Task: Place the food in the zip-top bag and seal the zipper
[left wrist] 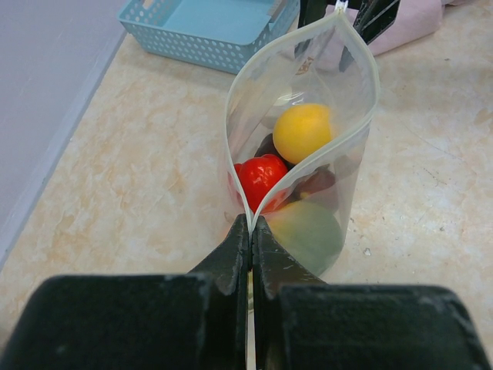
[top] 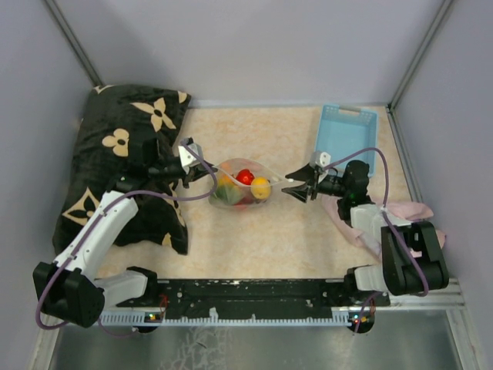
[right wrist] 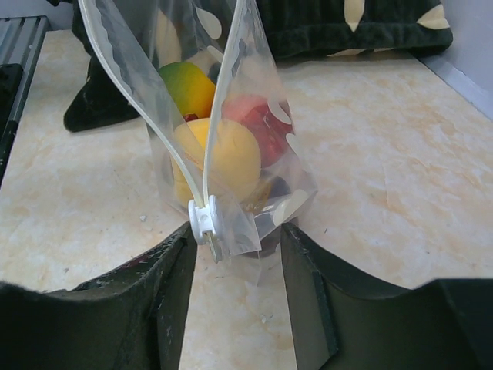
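Observation:
The clear zip top bag (top: pixel 240 202) stands mid-table with its mouth gaping upward. Inside lie a red tomato-like item (left wrist: pixel 262 179), a yellow round fruit (left wrist: pixel 302 132) and a green-orange mango-like fruit (right wrist: pixel 187 89). My left gripper is shut on one end of the bag's rim, where both zipper edges meet. At the opposite end, the white zipper slider (right wrist: pixel 205 220) sits where the edges come together. Around that end stands my right gripper, part open, its fingers (right wrist: pixel 173 297) apart; the slider is close to one fingertip, and whether they touch I cannot tell.
A blue basket (top: pixel 347 132) stands empty at the back right. Pink cloth (top: pixel 408 211) lies under the right arm, and a dark flowered cushion (top: pixel 115 154) fills the left side. The front middle of the table is clear.

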